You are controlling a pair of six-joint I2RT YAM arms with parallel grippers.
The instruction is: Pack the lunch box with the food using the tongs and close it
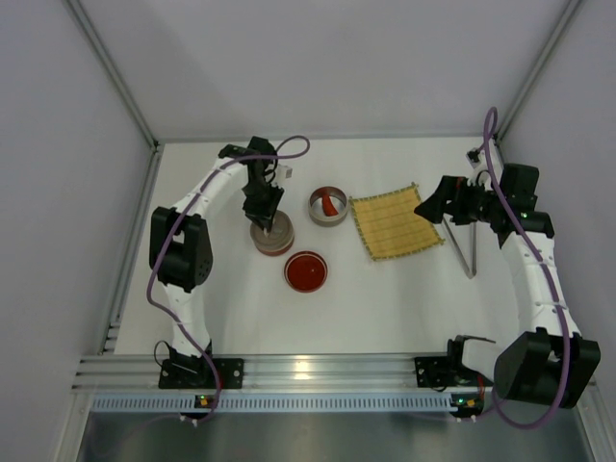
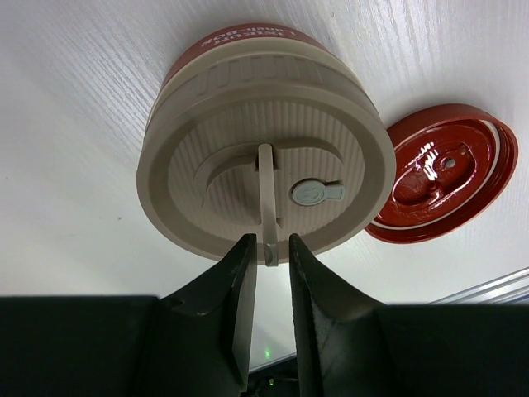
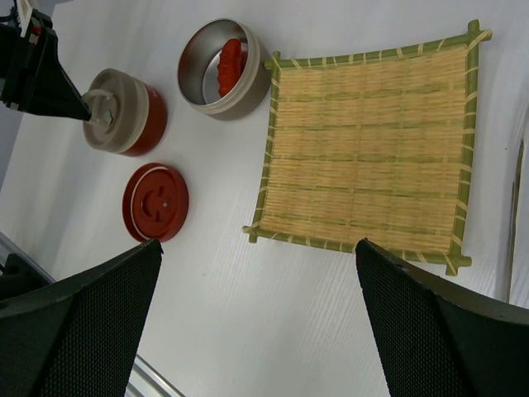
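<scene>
The lunch box body (image 3: 147, 124) is red and beige, standing upright at the left of the table with a grey-beige lid (image 2: 322, 219) on top. A slim raised handle (image 2: 267, 182) crosses that lid. Over it is my left gripper, shut on the handle between its fingertips. Beside the box, a round red lid (image 1: 306, 272) lies on the table. Behind it stands an open grey bowl (image 3: 202, 70) holding a red food piece (image 3: 231, 66). My right gripper is open and empty, above the table's right part.
A bamboo mat (image 1: 393, 223) lies flat right of the bowl, partly near my right gripper. Metal tongs (image 1: 465, 252) lie farther right. The front middle of the table is bare, and a metal rail (image 1: 337, 368) runs along the front edge.
</scene>
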